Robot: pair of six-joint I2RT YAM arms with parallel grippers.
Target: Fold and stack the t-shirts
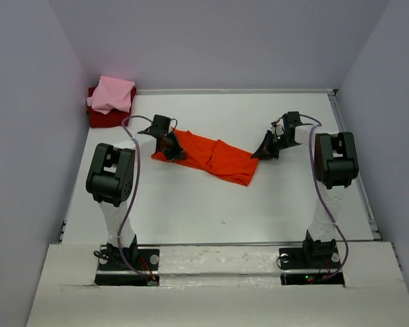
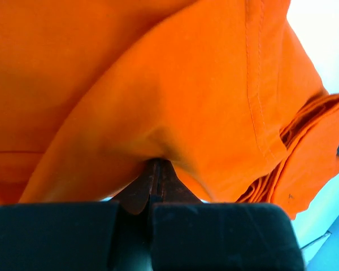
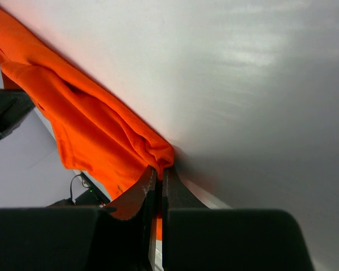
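Observation:
An orange t-shirt [image 1: 228,160] lies stretched across the middle of the table, partly folded, with creases and layered edges. My left gripper [image 1: 176,151] is shut at its left part, its tips [image 2: 158,169] pressed into the fabric; any cloth between them is hard to see. My right gripper [image 1: 258,154] is shut on the t-shirt's upper right corner, and a bunched fold [image 3: 158,152] runs into its fingertips in the right wrist view.
A pink cloth [image 1: 111,94] lies on a dark red cloth [image 1: 105,119] at the back left, outside the white table's clear front area [image 1: 218,211]. Walls stand at back and sides.

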